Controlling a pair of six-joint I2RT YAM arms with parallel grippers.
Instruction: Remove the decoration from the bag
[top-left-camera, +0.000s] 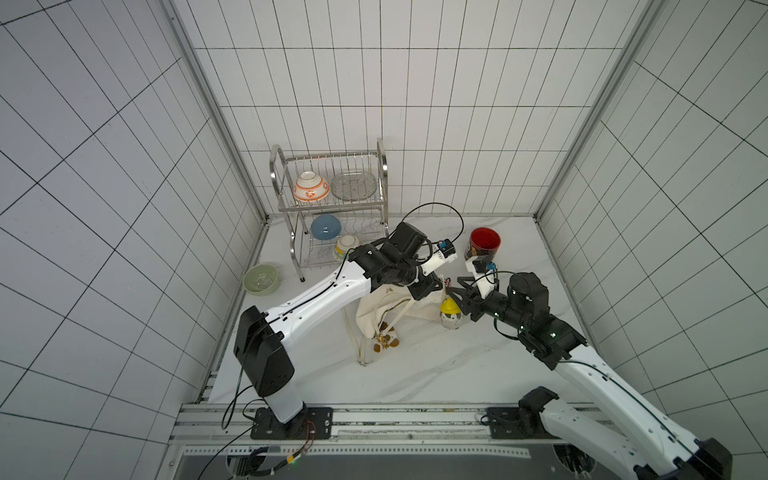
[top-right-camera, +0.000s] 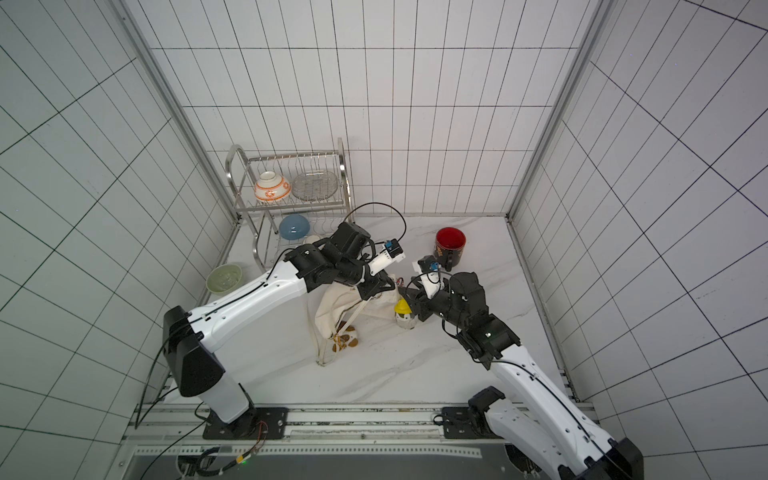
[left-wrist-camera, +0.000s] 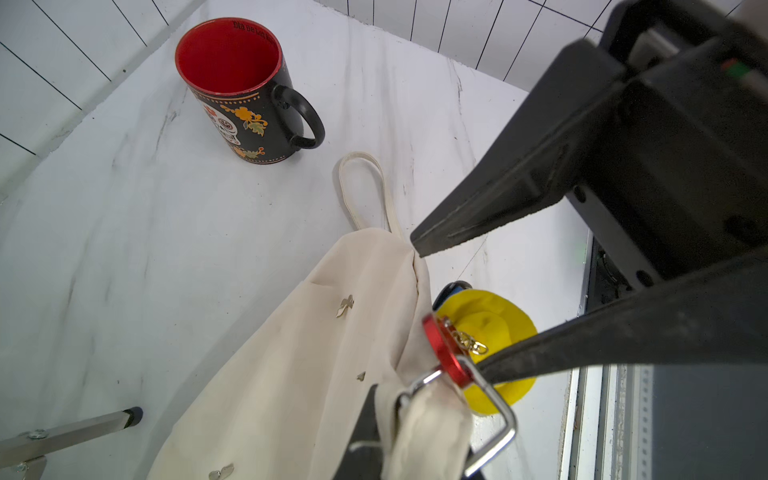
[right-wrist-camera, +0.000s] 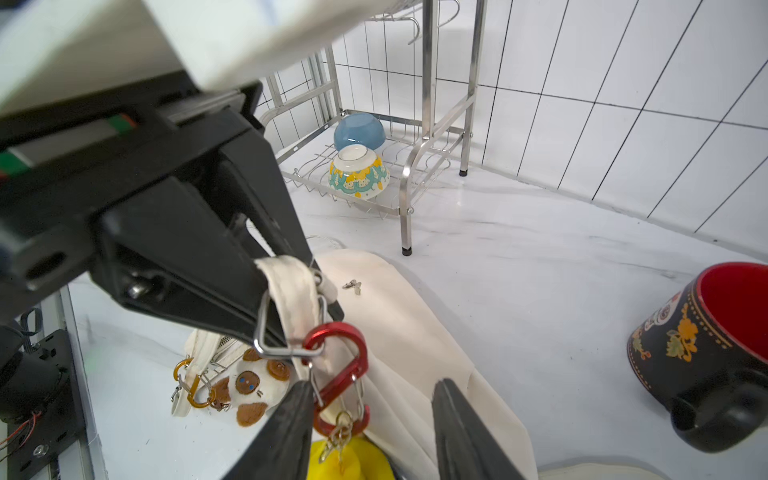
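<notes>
The cream bag (left-wrist-camera: 320, 352) hangs from my left gripper, which is shut on its strap end with a metal ring. A red carabiner (right-wrist-camera: 344, 384) is hooked on that ring, with a thin chain and the yellow-capped decoration (top-left-camera: 451, 307) dangling below. My right gripper stands open close by, its fingertips (right-wrist-camera: 452, 408) either side of the carabiner and chain in the right wrist view; whether they touch cannot be told. A second charm with brown spots (right-wrist-camera: 250, 388) and a gold clip hang on the bag's other side.
A black mug with a red inside (left-wrist-camera: 232, 88) stands behind the right gripper. The metal dish rack (top-left-camera: 329, 209) with bowls is at the back left, and a green bowl (top-left-camera: 261, 279) at the left. The front of the table is clear.
</notes>
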